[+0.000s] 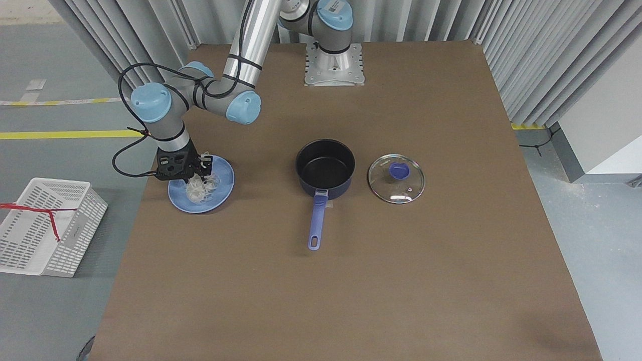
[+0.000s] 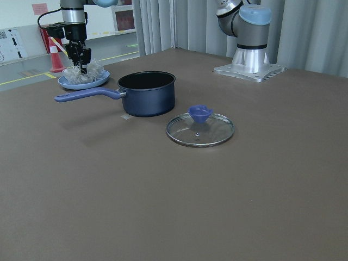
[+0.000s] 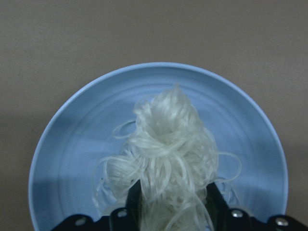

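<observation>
My gripper is down in a pile of white noodles (image 3: 171,144) on a light blue plate (image 3: 67,149), at the table's left in the front view. Its fingers are on either side of the pile with noodles between them; whether they are closed on them I cannot tell. A dark blue pot (image 1: 325,162) with a long handle stands to the right of the plate, empty inside. Right of the pot lies a glass lid (image 1: 397,186) with a blue knob.
The brown table (image 1: 421,277) is clear at the front and right. The arm's base (image 1: 334,75) is at the back. A white plastic basket (image 1: 78,240) sits on the floor off the table's left side.
</observation>
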